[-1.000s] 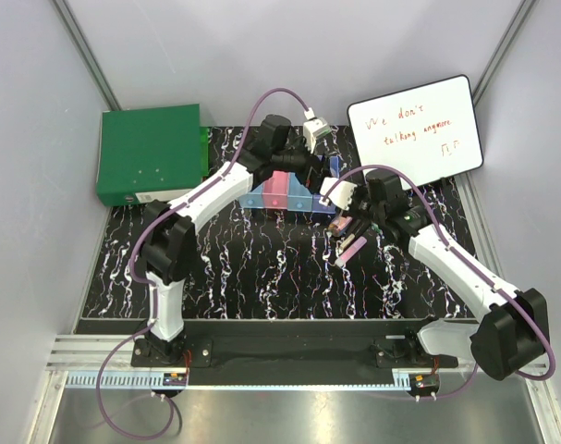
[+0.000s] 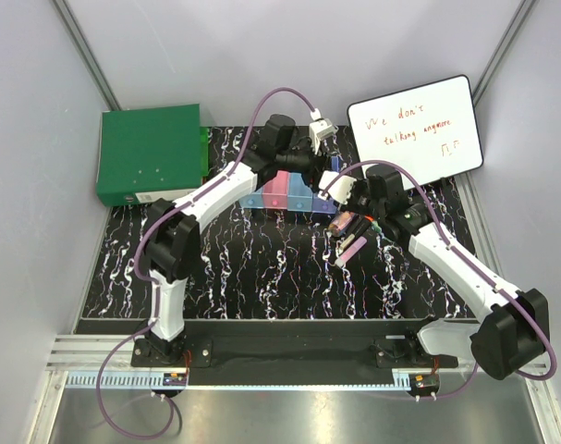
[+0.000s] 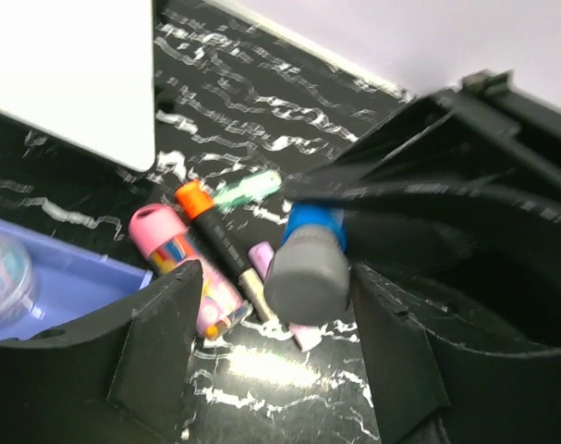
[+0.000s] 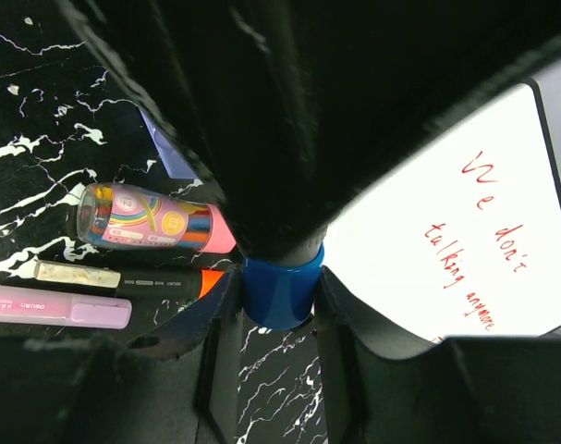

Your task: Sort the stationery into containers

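A blue-and-grey cylindrical item is held up between the two arms. My right gripper is shut on its blue part. Around the grey end, my left gripper stands part open, a gap showing on one side while the other finger looks close to it. On the table lie a pink-capped jar of coloured sticks, a black marker with an orange cap, a pink highlighter and a green item. The compartment box has pink, light blue and purple sections, partly hidden by the left arm.
A whiteboard with red writing leans at the back right. To the left stands a large green box. The purple compartment holds a clear round item. The table's front middle is clear.
The left gripper has shifted slightly to the right, closer to the right gripper. The right arm has barely moved, and the loose stationery lies where it was.
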